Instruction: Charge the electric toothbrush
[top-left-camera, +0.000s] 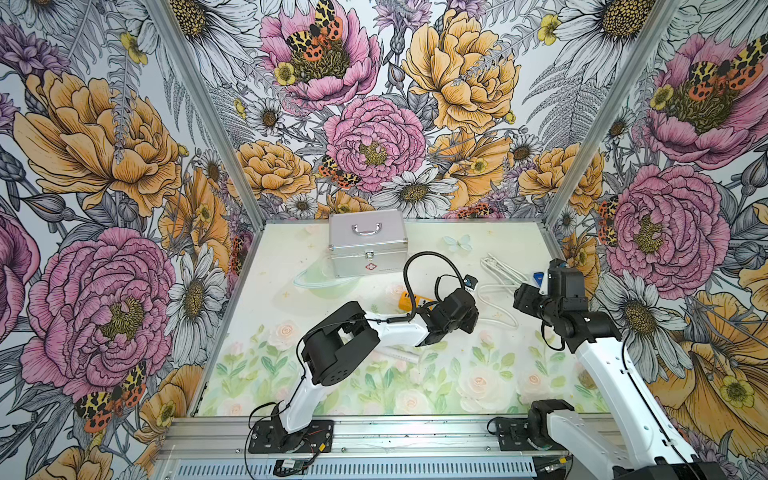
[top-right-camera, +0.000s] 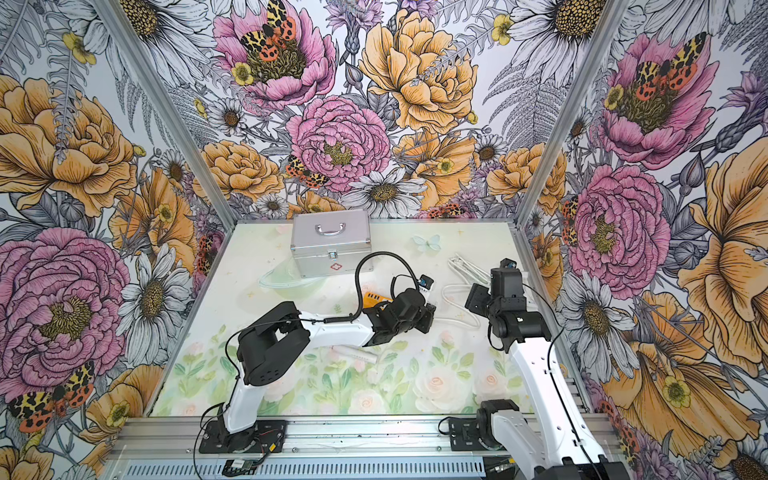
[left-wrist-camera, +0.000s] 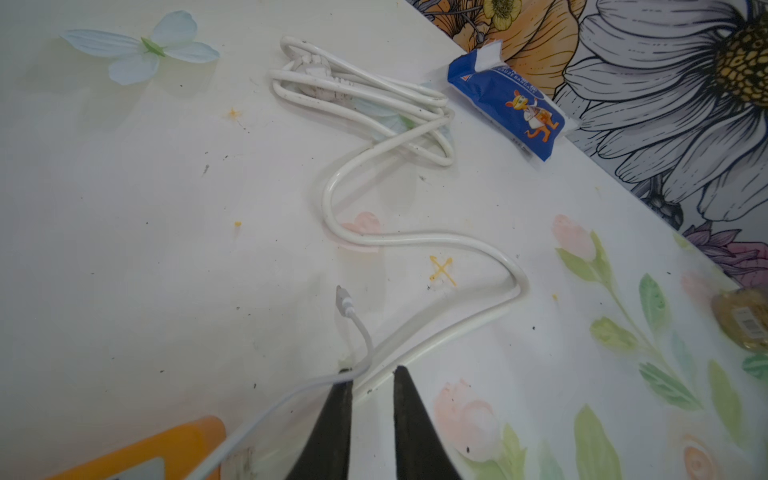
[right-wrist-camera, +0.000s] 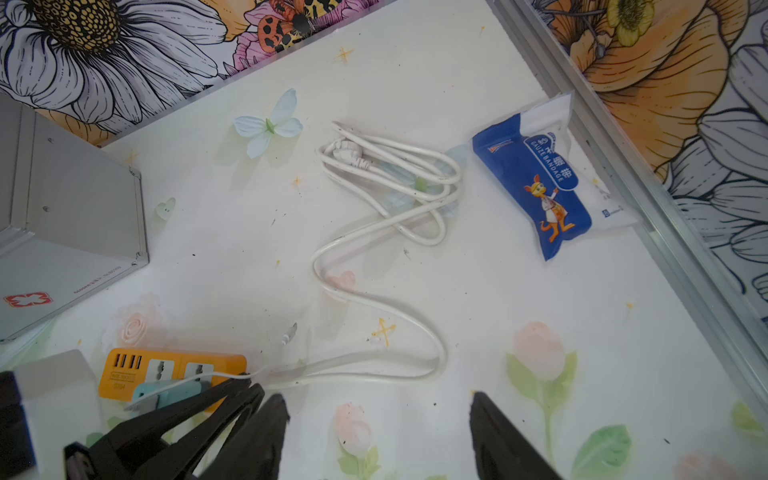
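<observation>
An orange power strip (right-wrist-camera: 128, 368) lies under the left arm, a teal plug (right-wrist-camera: 185, 393) on it. A thin white cable rises from there, its connector tip (left-wrist-camera: 344, 297) near my left gripper, whose fingers stand apart, part open, just below the cable; whether they touch it cannot be told. My right gripper hangs to the right, part open, nothing visible between its fingers. A pale cylindrical object (top-right-camera: 352, 354), perhaps the toothbrush, lies below the left arm.
An aluminium case (top-left-camera: 368, 240) stands at the back. A coiled white power cord (right-wrist-camera: 416, 160) and a blue gauze bandage packet (right-wrist-camera: 528, 176) lie at the right edge. A small jar (left-wrist-camera: 737, 318) sits at the right side.
</observation>
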